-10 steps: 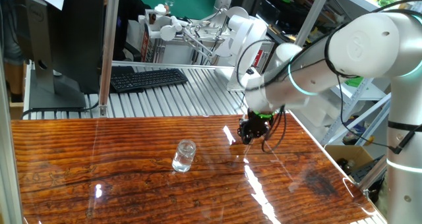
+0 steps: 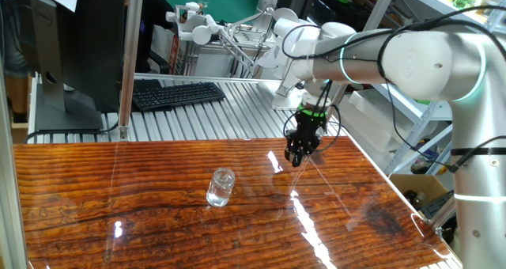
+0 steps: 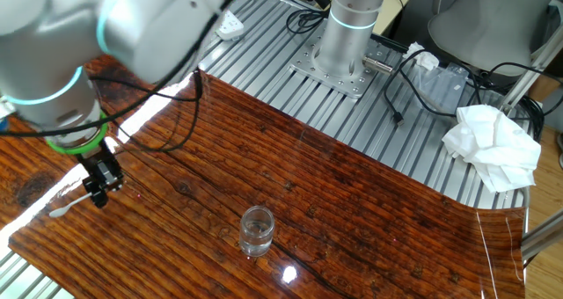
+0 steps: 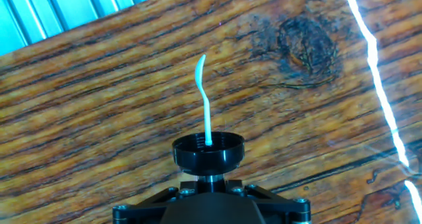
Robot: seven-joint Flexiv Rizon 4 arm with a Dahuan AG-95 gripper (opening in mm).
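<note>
A slim white spoon (image 4: 206,109) reaches out ahead of my gripper in the wrist view, its bowl end curved. The handle's base enters a round black cup-shaped piece (image 4: 209,159) at the gripper's tip, and the fingers look shut around this piece's stem. The exact contact is hidden. In exterior view 2 the spoon (image 3: 72,204) slants off to the left from the gripper (image 3: 98,193), above the wooden table. A clear glass (image 2: 220,187) stands upright on the table with clear liquid in it, well apart from the gripper.
The wooden tabletop (image 3: 387,207) is bare around the glass. Beyond it lie a slatted metal surface, a keyboard (image 2: 178,96) and a monitor (image 2: 67,63). Crumpled white paper (image 3: 493,145) sits on the slats. Loose cables hang around the arm's wrist.
The forearm has swung upward and levelled out, and the wrist has turned more upright. The gripper itself has shifted only a little. The glass has stayed put.
</note>
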